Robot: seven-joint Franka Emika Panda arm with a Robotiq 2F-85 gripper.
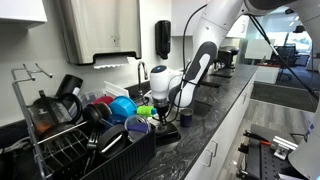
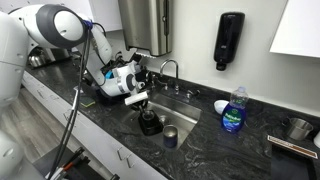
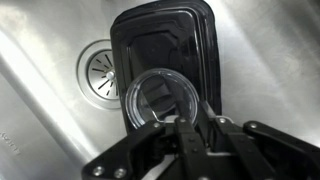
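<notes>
A clear round cup [image 3: 152, 86] is seen from above in the wrist view, over a black rectangular container [image 3: 195, 22]. My gripper is shut on the near rim of the cup, with its fingers partly lost against the dark background. The container [image 2: 151, 122] sits in the sink in exterior view 2, below the white arm's hand. Whether the cup touches the container's bottom cannot be told. In exterior view 1 the container [image 1: 167, 134] also shows below the hand.
A drain [image 3: 99, 72] lies left of the container. Near it stands a dark mug [image 2: 170, 136]. The faucet [image 2: 172, 70] rises behind the sink, and a blue soap bottle [image 2: 235, 110] stands to the right. A filled dish rack [image 1: 60, 135] stands on the counter.
</notes>
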